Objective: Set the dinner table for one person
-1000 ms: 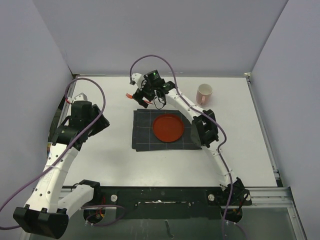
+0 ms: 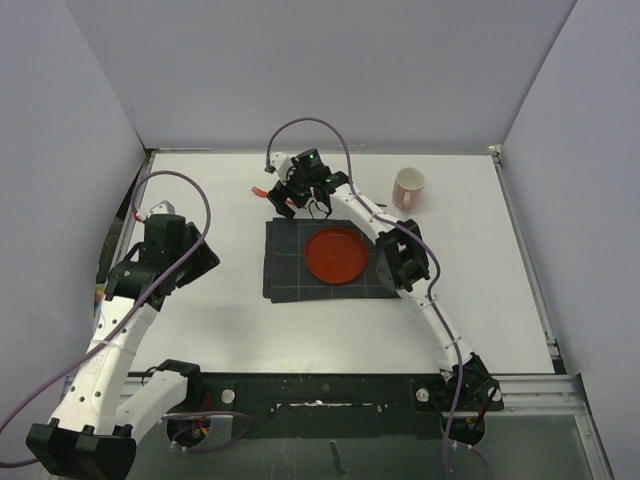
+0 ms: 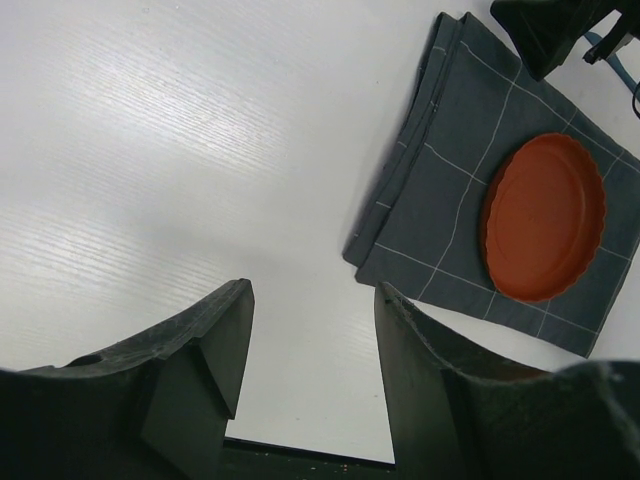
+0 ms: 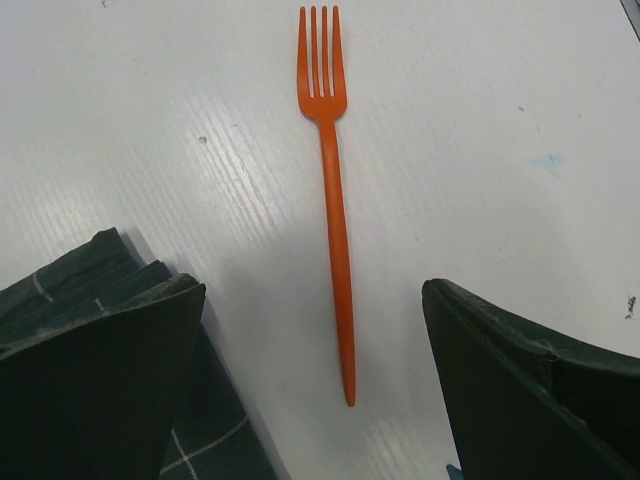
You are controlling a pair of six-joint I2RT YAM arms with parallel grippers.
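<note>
An orange fork (image 4: 338,230) lies on the white table, with my open right gripper poised over it, a finger on either side and nothing held. A dark checked placemat (image 3: 450,220) carries an orange-red plate (image 3: 545,215). My left gripper stands open and empty over the bare table left of the mat. A mug (image 2: 408,188) with a pink handle stands at the back right.
The table (image 2: 470,290) is clear at the front right and in the left middle. Part of a blue item (image 3: 620,70) shows behind the mat, partly hidden by the right arm. Grey walls border the table.
Over the last second both arms have shifted slightly in the top view, the left gripper a little downward in the image. The table's objects look unmoved.
</note>
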